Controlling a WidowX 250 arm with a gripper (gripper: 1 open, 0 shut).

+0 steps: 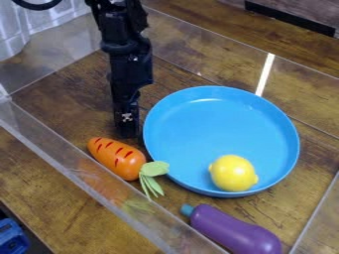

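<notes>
My black gripper (126, 119) hangs low at the left of the blue plate (199, 129), just above and behind the toy carrot (117, 156); its fingers are dark and I cannot tell whether they are open or shut. The orange carrot with green leaves lies on the wood surface beside the plate. A yellow lemon (233, 174) sits on the plate's near right part. A purple eggplant (236, 230) lies in front of the plate at the bottom right.
Clear plastic walls (40, 139) border the wooden surface. A blue object (8, 238) lies outside at the bottom left. The back of the surface is clear.
</notes>
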